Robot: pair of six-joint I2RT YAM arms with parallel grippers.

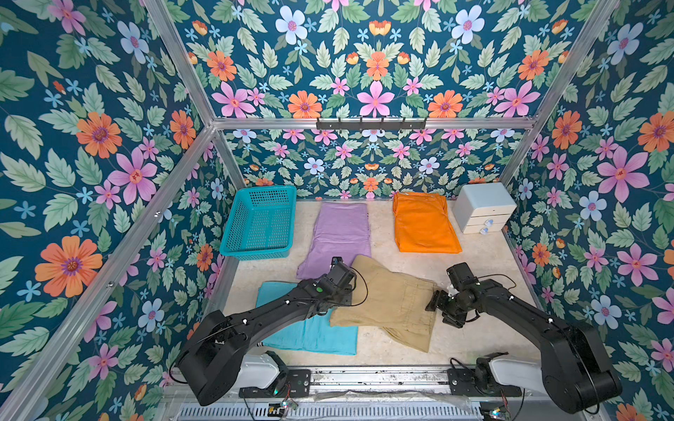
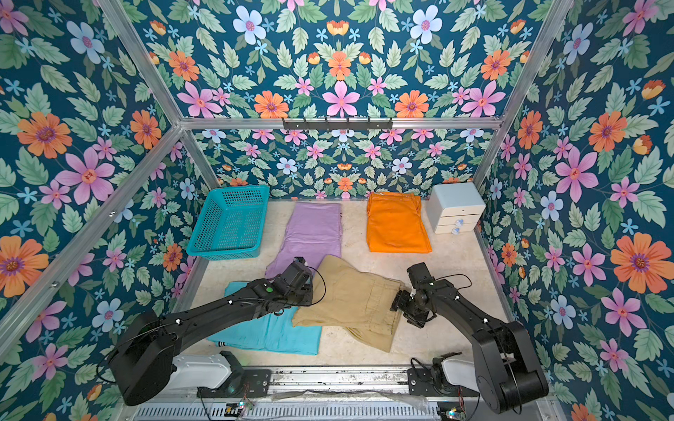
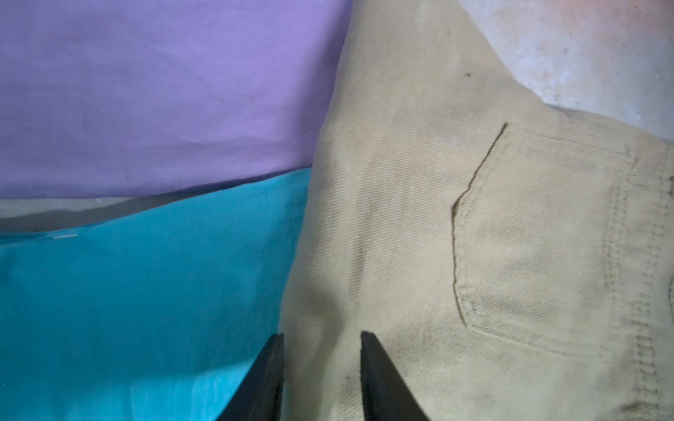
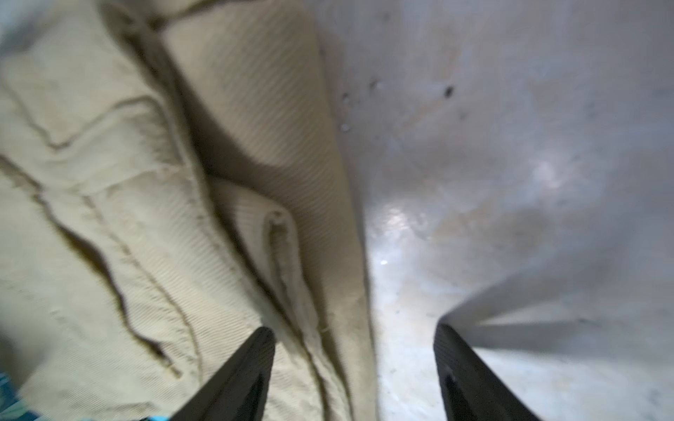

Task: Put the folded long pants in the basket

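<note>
Tan pants [image 1: 393, 298] lie folded over at the middle front of the table, their left part resting on folded turquoise pants [image 1: 309, 336]. Over the tan pants' left edge my left gripper stands open, its fingertips apart. My right gripper is also open, straddling the tan waistband edge, with one finger over cloth and the other over bare table. Purple folded pants [image 1: 340, 235] and orange folded pants [image 1: 424, 223] lie farther back. The empty turquoise basket [image 1: 258, 254] stands at the back left.
A small grey-white drawer box [image 1: 484, 203] occupies the back right corner. Patterned walls and metal rails enclose the table. Bare table [image 1: 382, 210] shows between the purple and orange pants, and along the right side.
</note>
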